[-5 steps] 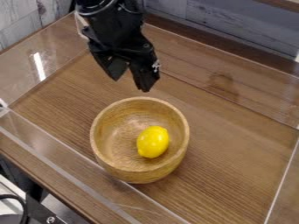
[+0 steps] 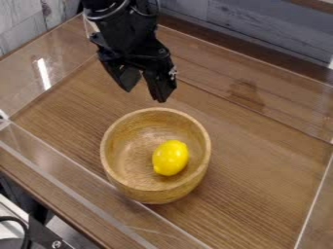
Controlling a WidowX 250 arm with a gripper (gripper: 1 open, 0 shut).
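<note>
A bright yellow oval object (image 2: 170,158) lies inside an oval tan bowl (image 2: 127,156), toward its right side. The black gripper (image 2: 142,89) hangs above and behind the bowl, apart from it, at the upper middle of the view. Its dark parts and cables blend together, so whether the fingers are open or shut is unclear.
The wooden table (image 2: 260,185) is clear to the right of the bowl and to its left. A pale wall or raised edge runs along the top right. A black cable shows at the bottom left corner.
The gripper and arm have shifted slightly to the left. The bowl and the yellow object have not moved.
</note>
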